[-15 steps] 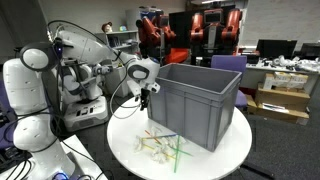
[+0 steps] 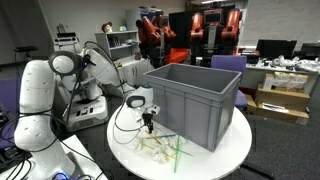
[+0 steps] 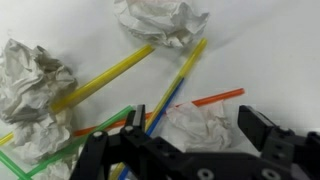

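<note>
Low over the white round table, my gripper stands open in the wrist view, its dark fingers (image 3: pixel 258 127) spread to either side of a crumpled paper ball (image 3: pixel 199 128). The lower part of that ball is hidden behind the gripper body. An orange-red straw (image 3: pixel 220 97) passes by the ball, and a blue straw (image 3: pixel 166 101) and a yellow straw (image 3: pixel 188 66) slant up beside it. More crumpled paper (image 3: pixel 160 20) lies at the top, with further balls (image 3: pixel 34 80) on the left. In the exterior view the gripper (image 2: pixel 149 128) is just above the scattered paper and straws.
A large grey bin (image 2: pixel 190 108) stands on the table (image 2: pixel 125 158) right behind the litter, its tall walls close to the arm. A green straw (image 2: pixel 177 154) lies toward the front. The table's front and right side are mostly bare.
My arm has come down from beside the bin's upper rim to just above the paper and straws. The bin and litter look unmoved.
</note>
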